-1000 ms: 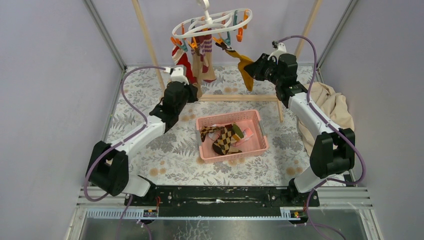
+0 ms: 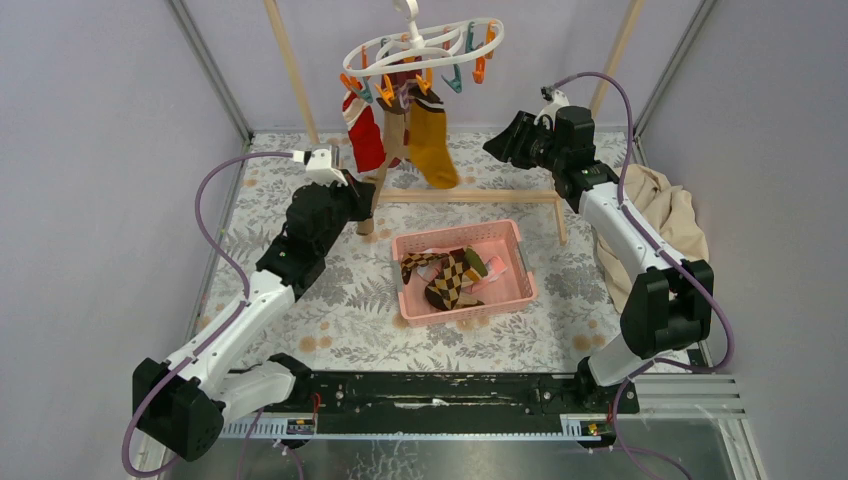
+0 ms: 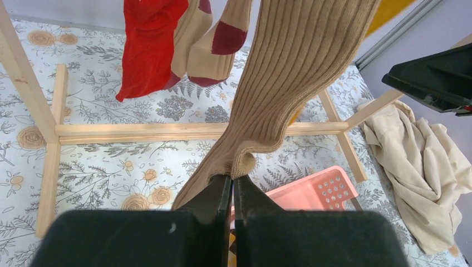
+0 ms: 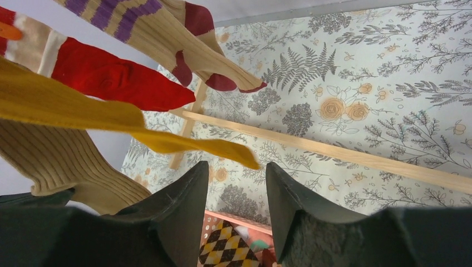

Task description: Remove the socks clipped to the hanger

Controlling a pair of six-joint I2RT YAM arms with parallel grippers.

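Observation:
A white ring hanger (image 2: 430,62) with orange and teal clips hangs at the top of the top view. Socks dangle from it: a red one (image 2: 364,135), a mustard one (image 2: 428,145) and striped beige ones with maroon toes (image 3: 222,41). My left gripper is shut on the lower part of a ribbed tan sock (image 3: 295,61), which stretches up toward the hanger. Right of the mustard sock, my right gripper (image 2: 489,150) holds nothing; its fingers (image 4: 197,183) stand apart, with the blurred sock's toe showing beyond them.
Below the hanger sits a pink basket (image 2: 400,305) with checkered socks (image 2: 446,285) inside. A wooden bar (image 2: 470,196) crosses behind it. Beige cloth (image 2: 650,215) lies at the right. Floral table on the left is clear.
The mustard sock has left my right gripper and swung left under the hanger; that arm is nearly still. My left gripper has moved left and slightly down, pulling the tan sock along.

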